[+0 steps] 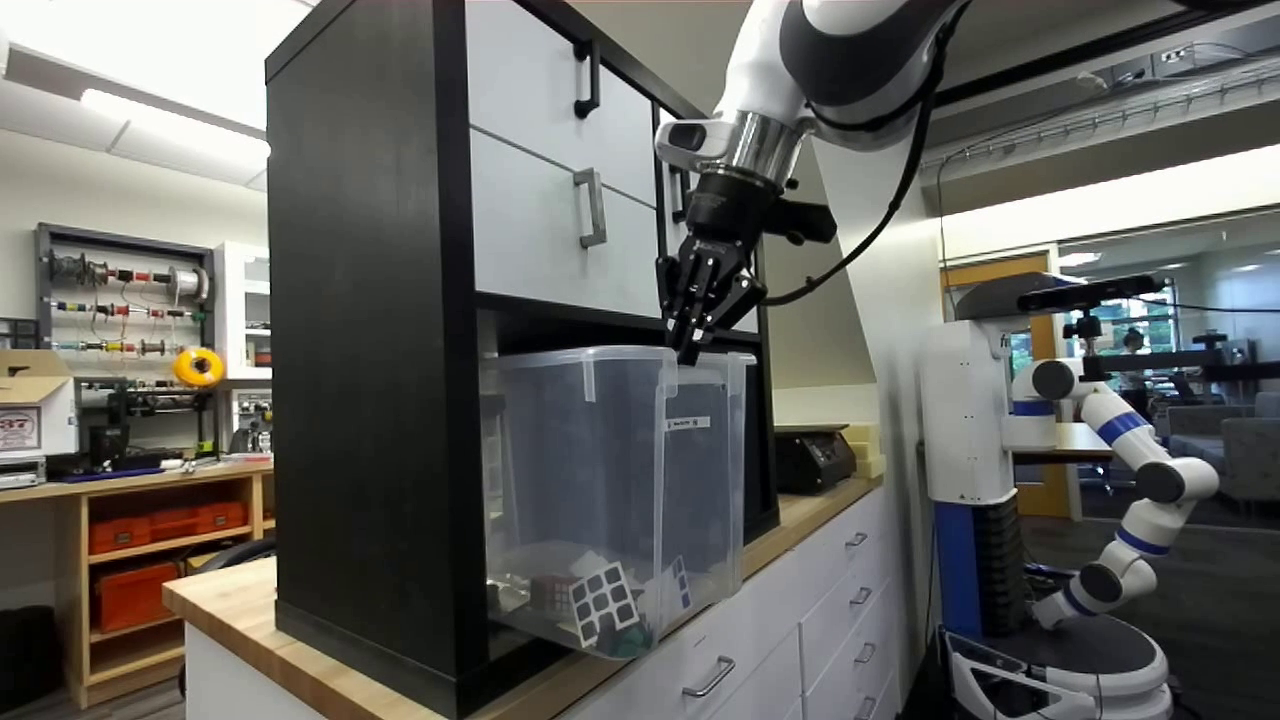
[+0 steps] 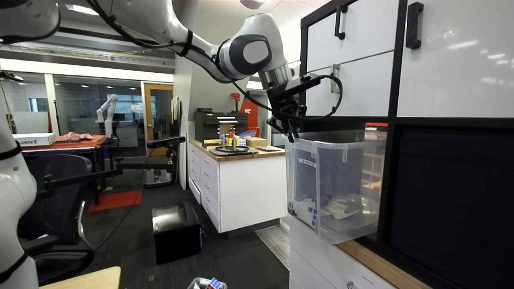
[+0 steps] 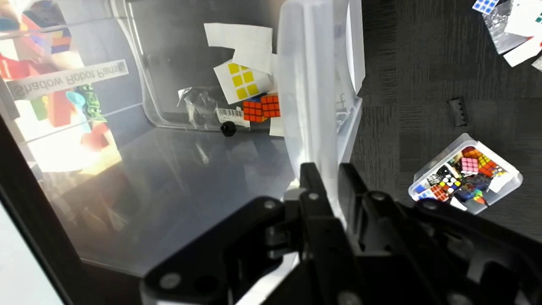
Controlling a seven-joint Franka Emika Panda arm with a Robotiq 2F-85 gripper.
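Note:
A large clear plastic bin stands in the open lower bay of the dark cabinet, its front part jutting past the shelf edge. My gripper is shut on the bin's upper front rim, reaching down from above. From the wrist view, the rim runs between the two black fingers. On the bin's floor lie small red cubes, pieces of white paper, a card with yellow squares and a crumpled clear bag. In exterior view 2 my gripper sits at the rim's far left corner.
White cabinet doors with handles are above the bin. White drawers lie below the wooden ledge. A small tub of puzzle cubes rests on the dark floor. Open space lies in front of the bin.

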